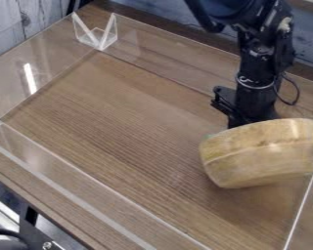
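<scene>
A large pale tan bowl-like object (pixel 258 156) fills the lower right, apparently tilted over, its wooden-looking side toward the camera. The black arm comes down from the top right to my gripper (pixel 245 119), whose fingers are mostly hidden behind that object's upper edge. I cannot tell from the view whether the fingers touch or hold it.
The wooden table (pixel 107 127) is largely clear across the middle and left. A small clear V-shaped holder (pixel 97 31) stands at the back left. Raised edges border the table on the left and right, with dark cables beyond the lower left corner.
</scene>
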